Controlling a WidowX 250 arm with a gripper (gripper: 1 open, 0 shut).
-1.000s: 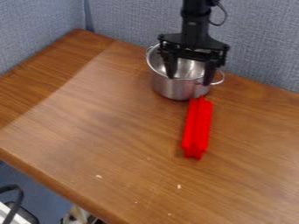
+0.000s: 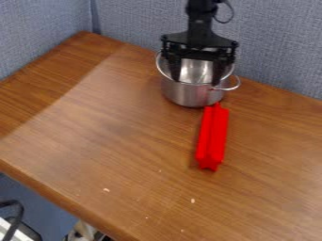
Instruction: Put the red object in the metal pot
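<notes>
A long red bar (image 2: pixel 213 137) lies on the wooden table, its far end right by the base of the metal pot (image 2: pixel 191 93). Whether that end touches the pot cannot be made out. The pot stands upright, with a loop handle on its right side. Directly over the pot is my black gripper (image 2: pixel 199 72), pointing down, its fingertips at or inside the rim. The two fingers (image 2: pixel 225 68) are spread apart, and no object shows between them. The far part of the pot's inside is hidden behind the gripper.
Grey-blue padded walls (image 2: pixel 151 21) rise behind the table's back edges, close behind the pot. Bare wooden table (image 2: pixel 101 122) stretches to the left and front. A dark curved object sits below the table's front-left edge.
Compared with a second ago, my gripper has shifted left and lies more centrally over the pot. The red bar and the pot have stayed put.
</notes>
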